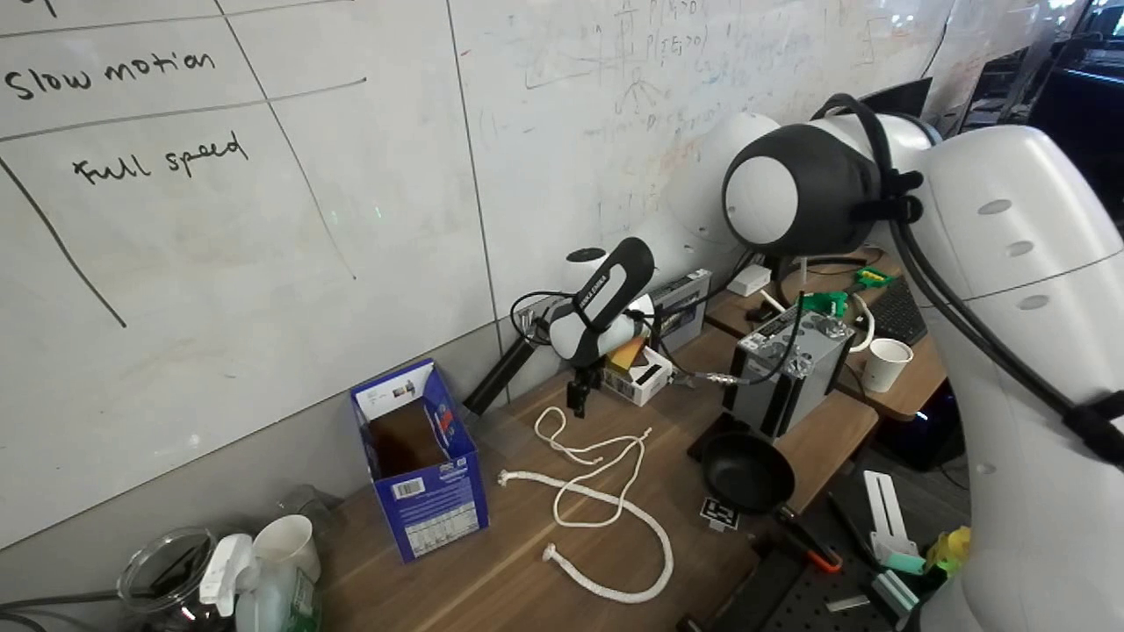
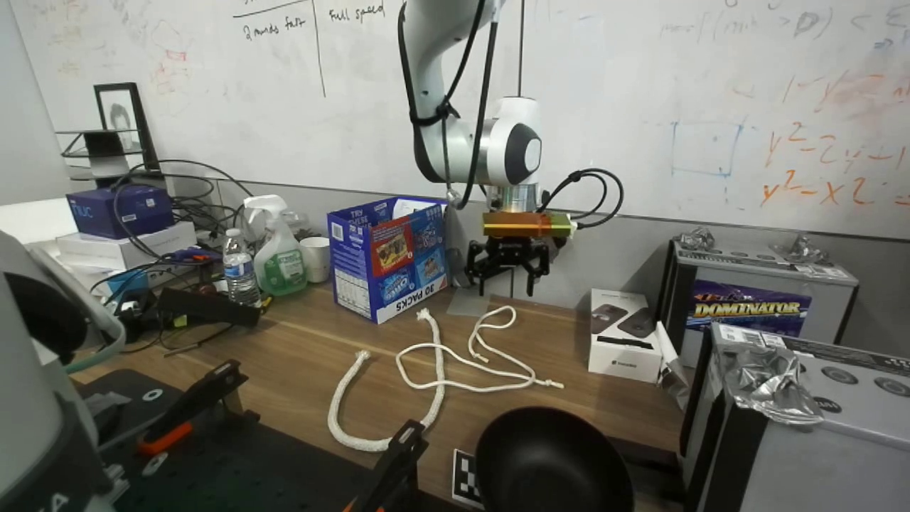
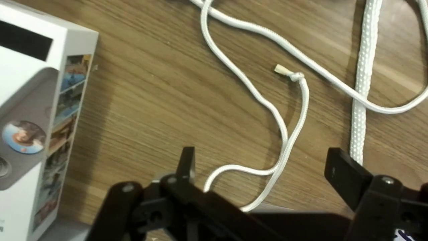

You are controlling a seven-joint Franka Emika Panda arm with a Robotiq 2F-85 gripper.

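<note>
My gripper (image 2: 509, 277) hangs above the back of the table, open and empty, its fingertips apart in the wrist view. Below it lies a thin white cord (image 3: 256, 91), looped and loose, with a knotted end that shows between my two fingers but farther down, on the wood. A thicker white braided rope (image 1: 655, 527) curves across the table, and one strand of the thin cord crosses over it. In exterior view 2 the thin cord (image 2: 478, 388) spreads to the right of the thick rope (image 2: 337, 409).
A tall blue open-topped box (image 2: 351, 269) stands left of the gripper. On the right are a white phone box (image 2: 627, 358) and a grey metal unit (image 1: 792, 369). A black pan (image 1: 745, 470) sits near the front edge. Bare wood surrounds the ropes.
</note>
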